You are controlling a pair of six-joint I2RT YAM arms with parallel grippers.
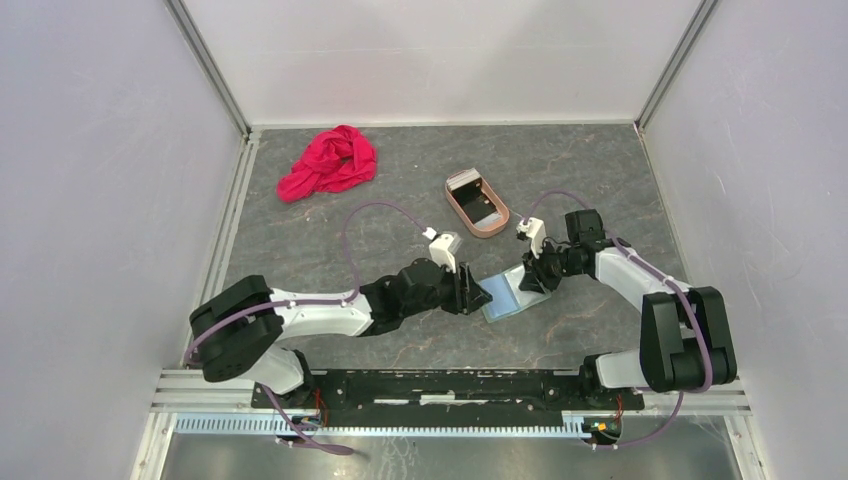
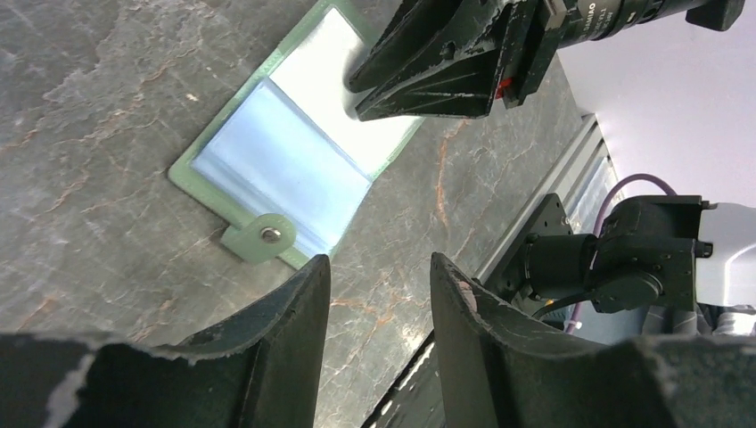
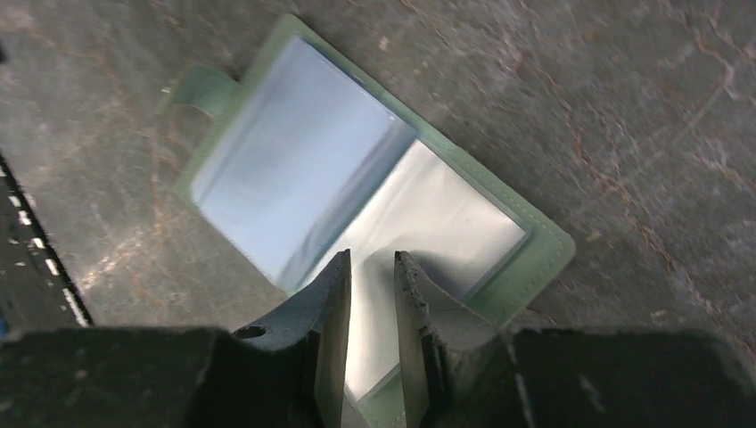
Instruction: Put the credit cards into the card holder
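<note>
The card holder (image 1: 499,300) lies open, green with pale blue and white pockets; in the right wrist view its blue side (image 3: 294,160) is upper left. My right gripper (image 1: 532,282) is down over the white side, fingertips shut close together (image 3: 373,260); whether a card is between them I cannot tell. My left gripper (image 1: 471,303) hovers at the holder's left end, fingers (image 2: 299,312) apart with nothing between them, near the tab with a snap.
A pink tray (image 1: 478,225) with white and black items stands behind the holder. A red cloth (image 1: 325,165) lies at the back left. Table floor is clear at the left and back right.
</note>
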